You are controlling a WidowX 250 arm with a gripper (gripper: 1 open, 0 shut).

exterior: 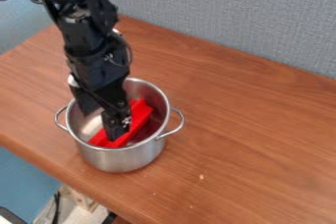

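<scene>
A steel pot (125,158) with two side handles stands at the near left of the wooden table. A red oblong object (132,130) lies inside it, partly hidden by my gripper (100,118), which reaches down from above into the pot's mouth. The black fingers are over the red object. The detail of what lies between them is hard to make out in this single view; the jaw looks apart.
The wooden table (256,130) is bare to the right and behind the pot. A grey wall (223,7) runs along the back. The table's edge drops away at the lower left.
</scene>
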